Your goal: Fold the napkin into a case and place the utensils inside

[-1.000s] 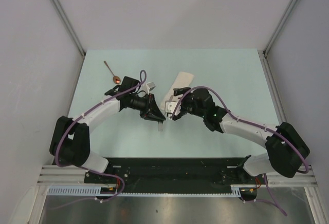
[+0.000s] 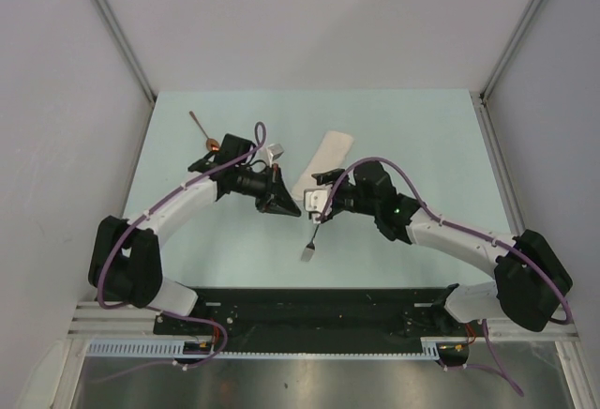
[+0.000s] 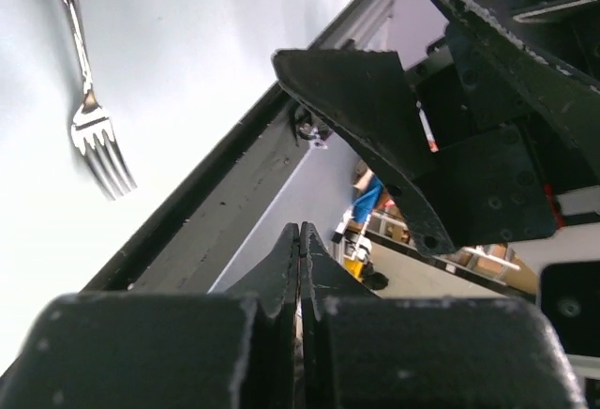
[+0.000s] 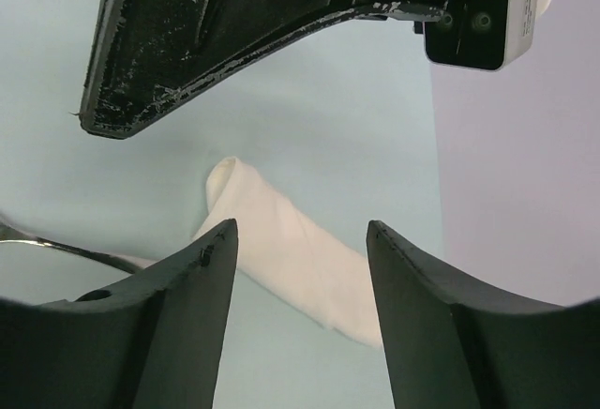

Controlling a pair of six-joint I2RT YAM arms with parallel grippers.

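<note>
A fork lies on the pale blue-green table beneath the grippers, tines toward the front edge; in the left wrist view the fork is left of my shut left gripper, which shows nothing between its fingertips. In the top view my left gripper and right gripper face each other near the centre. The folded napkin lies behind them; in the right wrist view the napkin shows beyond the open fingers of my right gripper, with a metal handle at left.
A copper-coloured metal spoon lies at the back left, partly near the left arm. The table is clear at back right and front left. Its front edge is close to the fork.
The fork has moved right and toward the front edge, more of it now showing. My right arm has shifted slightly right; the left has barely moved.
</note>
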